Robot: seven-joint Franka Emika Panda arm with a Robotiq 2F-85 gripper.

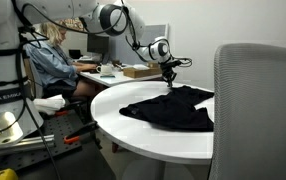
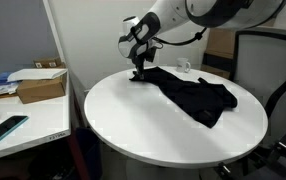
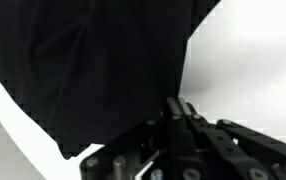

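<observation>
A black cloth (image 1: 173,112) lies spread and creased over the round white table (image 1: 115,98), its far part reaching the arm's end. In exterior view 2 the same cloth (image 2: 188,92) runs from beside my gripper (image 2: 137,76) toward the right side of the table. Seen from the wrist, the cloth (image 3: 93,60) narrows to my gripper, where its edge meets the fingertips. The fingers are shut, with the cloth's edge at them; how much fabric is between them is hidden. In exterior view 1 my gripper (image 1: 169,84) is low over the far side of the table.
A white mug (image 2: 183,65) stands behind the cloth. To the left, a side table bears a cardboard box (image 2: 41,88) and a phone (image 2: 5,129). A grey chair back (image 1: 256,90) rises at the near right. The table's left and front parts are bare.
</observation>
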